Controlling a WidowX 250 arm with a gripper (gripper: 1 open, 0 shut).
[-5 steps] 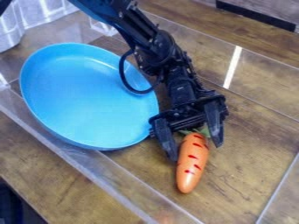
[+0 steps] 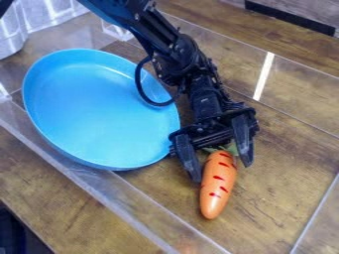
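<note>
An orange toy carrot (image 2: 217, 189) with dark stripes lies on the wooden table, its green top up under my gripper (image 2: 217, 149). The gripper is low at the carrot's top end, its fingers around that end; whether they are closed on it is hard to tell. A blue plate (image 2: 95, 104) sits to the left, beside the arm.
The table (image 2: 279, 179) is clear to the right and front. A white wire rack or cloth stands at the back left, and a transparent edge runs along the left front of the table.
</note>
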